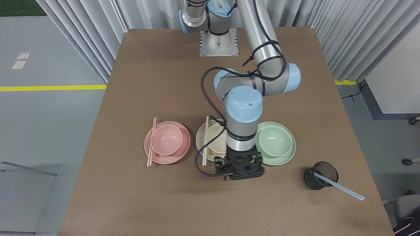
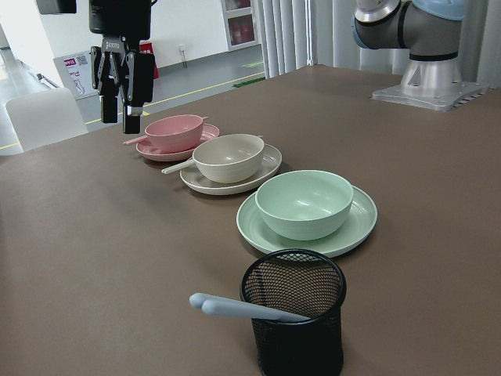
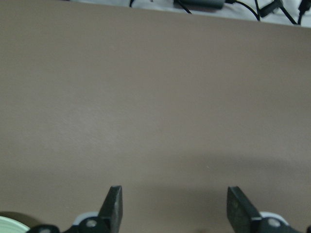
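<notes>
My gripper hangs in the air near the cream bowl and its plate; in the front view it partly covers that set. In the wrist view its two fingers stand wide apart over bare table, nothing between them. A pink bowl on a pink plate with chopsticks is at left, a green bowl on a green plate at right. A black mesh cup holds light blue-grey chopsticks leaning out over its rim.
The brown table is clear in front of the plates and behind them toward the robot base. The cup stands near the table's right side. Cables lie beyond the table edge in the wrist view.
</notes>
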